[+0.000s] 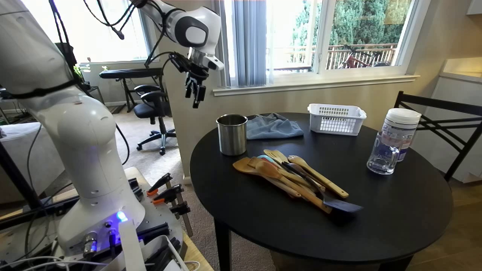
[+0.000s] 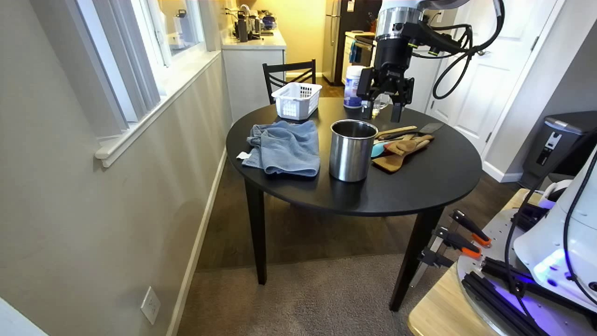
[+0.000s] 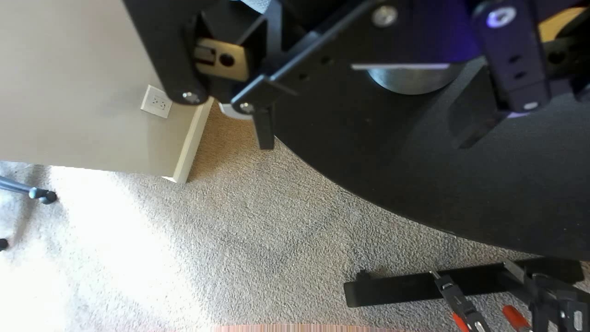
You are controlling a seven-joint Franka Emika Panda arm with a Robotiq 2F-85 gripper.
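Observation:
My gripper (image 1: 192, 98) hangs in the air left of the round table and higher than its top. In the wrist view the fingers (image 3: 265, 130) stand wide apart, so it is open, and nothing shows between them. A steel canister (image 1: 232, 135) stands upright near the table's edge; the wrist view catches only its lower part (image 3: 412, 80) behind the gripper body. Beside it lies a pile of wooden and dark cooking utensils (image 1: 289, 176), with one teal head (image 2: 378, 148) among them. A crumpled blue cloth (image 2: 286, 148) rests on the canister's other side.
A white slotted basket (image 1: 337, 119) sits at the far side of the black table (image 1: 384, 216). A clear glass mug (image 1: 382, 156) stands in front of a white-lidded tub (image 1: 403, 116) on the right. The table's front stretch is bare. Wall and window border the table.

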